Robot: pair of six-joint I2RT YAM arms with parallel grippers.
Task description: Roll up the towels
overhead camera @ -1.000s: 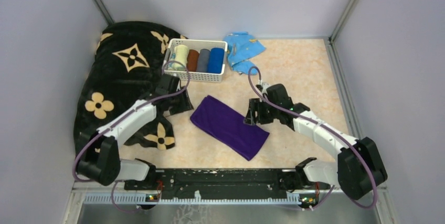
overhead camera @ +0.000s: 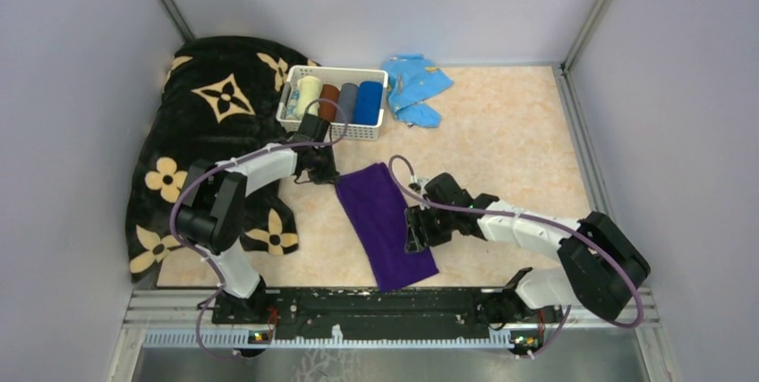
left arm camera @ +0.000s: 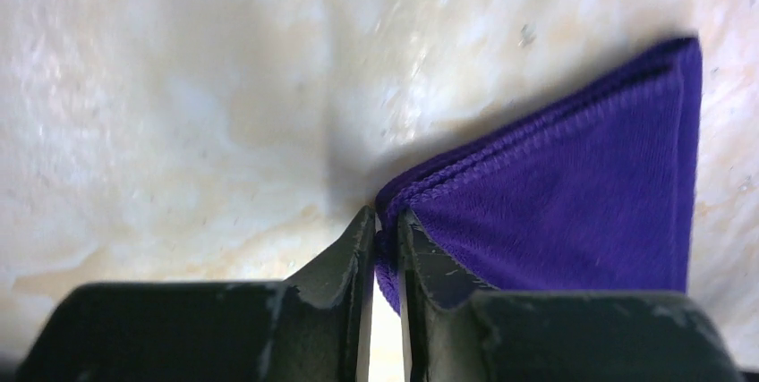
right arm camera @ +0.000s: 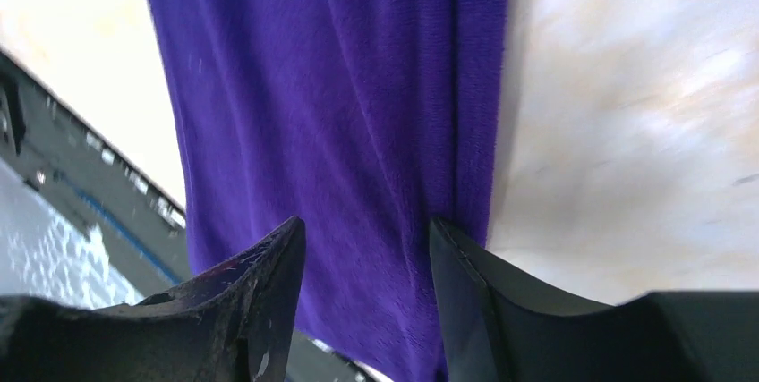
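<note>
A purple folded towel (overhead camera: 380, 225) lies slantwise on the table, its near end at the table's front edge. My left gripper (overhead camera: 335, 182) is shut on the towel's far left corner; the left wrist view has that corner of cloth (left arm camera: 555, 194) pinched between the fingertips. At the towel's right edge, near its front end, is my right gripper (overhead camera: 413, 246). In the right wrist view its fingers (right arm camera: 273, 284) stand apart above the towel's surface (right arm camera: 349, 221), one close to the long folded edge. No cloth is visibly clamped there.
A white basket (overhead camera: 358, 131) at the back holds several rolled towels, among them a blue roll (overhead camera: 368, 103). Beside it lies a crumpled light blue towel (overhead camera: 413, 87). A black patterned blanket (overhead camera: 228, 69) covers the left side. The table's right side is clear.
My left gripper has closed on the towel's corner and moved up and right. The towel has turned steeper, its near end swinging left toward the front edge. My right gripper has moved toward the front.
</note>
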